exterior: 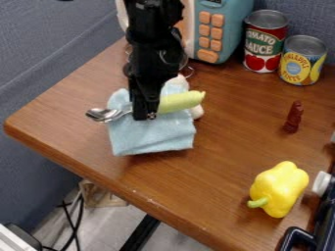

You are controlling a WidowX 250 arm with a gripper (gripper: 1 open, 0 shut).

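The black gripper (144,103) reaches down over a light blue cloth (151,139) on the wooden table. A pale yellow-green long object (182,101), perhaps a vegetable, lies at the gripper's fingers, raised a little. A silver spoon (100,114) extends left of the fingers over the cloth. A white object (197,111) is partly hidden behind the long object. The dark fingers hide whether they are closed on anything.
A toy microwave (217,29) and two cans (263,47) stand at the back. A small red bottle (295,118) and yellow pepper (277,191) sit right. The table's left part (59,123) is clear.
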